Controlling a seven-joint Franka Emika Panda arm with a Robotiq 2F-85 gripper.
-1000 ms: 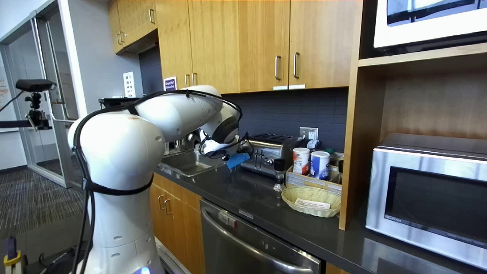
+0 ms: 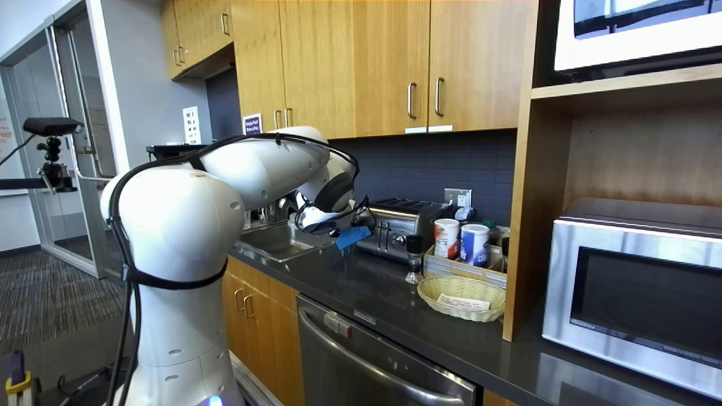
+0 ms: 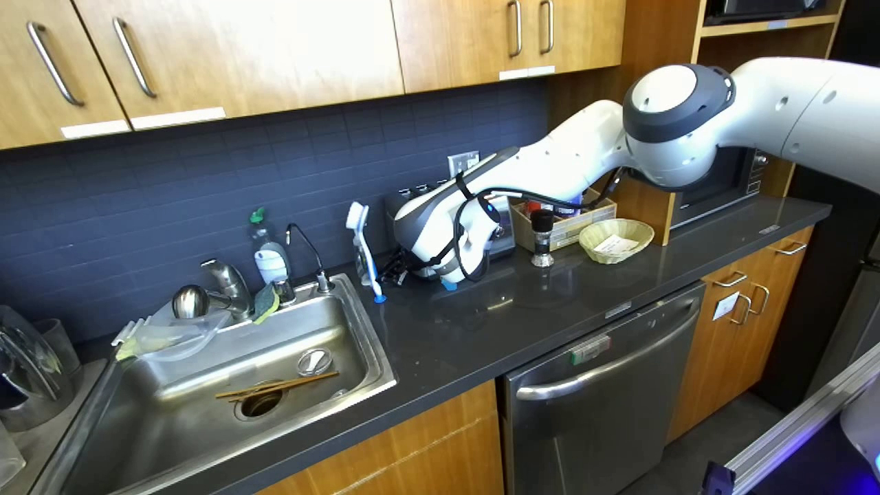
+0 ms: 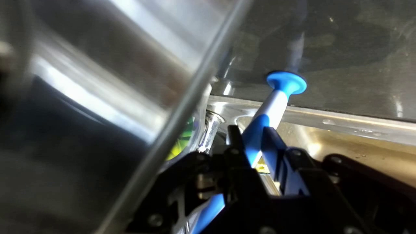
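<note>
A blue-and-white dish brush (image 3: 364,251) stands nearly upright beside the sink in exterior view 2, its white head at the top and its blue round end low at the counter. In the wrist view my gripper is shut on the handle of the brush (image 4: 273,107), whose blue flared end sticks out past the fingertips. Whether that end touches the counter I cannot tell. The sink (image 3: 379,363) lies just left of the brush. In exterior view 1 the arm hides both the brush and the fingers.
Close against the arm stands a steel toaster (image 2: 392,226). A soap bottle (image 3: 270,257), faucet (image 3: 235,289) and sponge (image 3: 265,302) line the sink's back edge. Chopsticks (image 3: 276,387) lie in the basin. A pepper grinder (image 3: 542,239) and wicker basket (image 3: 616,239) stand farther right; the front counter is clear.
</note>
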